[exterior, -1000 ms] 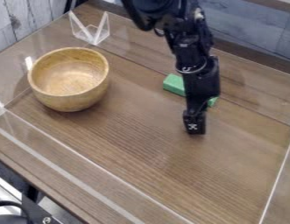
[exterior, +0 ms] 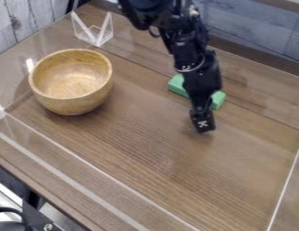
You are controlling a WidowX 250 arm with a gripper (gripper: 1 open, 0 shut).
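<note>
My black gripper (exterior: 198, 118) hangs low over the table, its fingers at the front edge of a green block (exterior: 182, 86) that lies on the wooden top. The arm hides part of the block. The fingertips are dark and small, so the space between them is hard to make out; the gripper looks open.
A large tan bowl (exterior: 70, 78) sits at the left. A clear plastic stand is at the back left. The front and right of the wooden table (exterior: 163, 180) are clear.
The arm has shifted slightly left and back since about a second ago. The green block and bowl look unmoved.
</note>
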